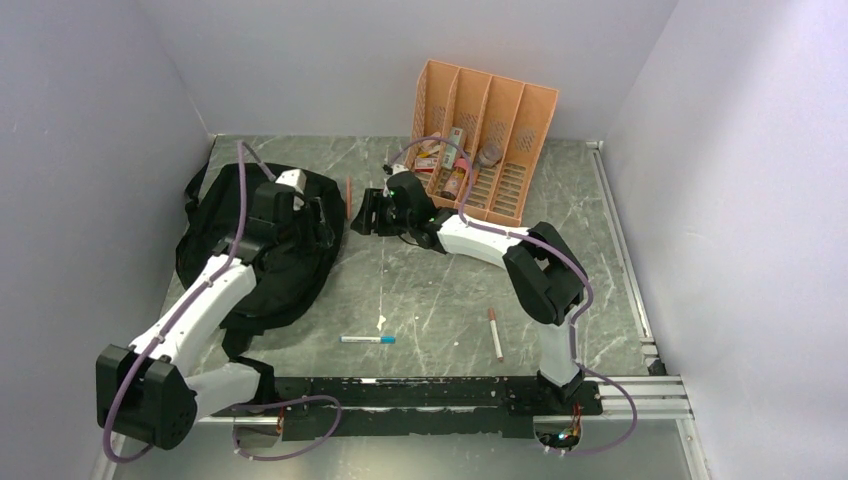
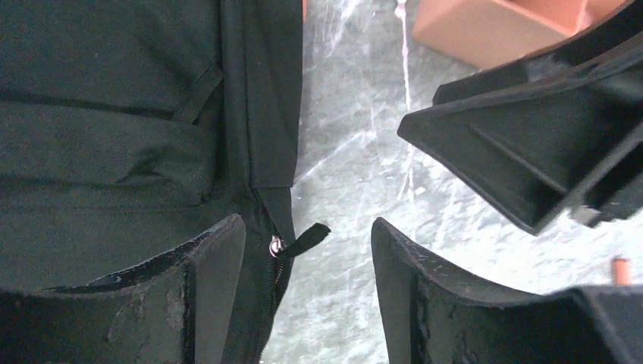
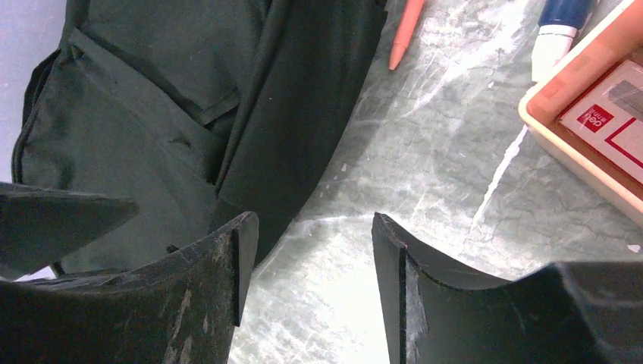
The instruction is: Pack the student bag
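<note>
A black bag (image 1: 300, 280) lies flat on the left of the table. Above its right side hangs my left gripper (image 1: 322, 228), its fingers apart; in the left wrist view a zipper pull (image 2: 307, 240) on the bag's edge shows in the gap beyond the fingertips, and nothing is held. My right gripper (image 1: 362, 214) stands open and empty just right of the bag, over bare table. Near the bag's edge lies an orange-red pen (image 3: 407, 34). A blue-capped marker (image 1: 367, 340) and a brown-capped marker (image 1: 495, 335) rest on the front part of the table.
An orange organizer (image 1: 530, 130) with several compartments stands at the back, holding small items, among them a red-and-white box (image 3: 614, 121). The two grippers are close together. The middle and right of the table are mostly clear.
</note>
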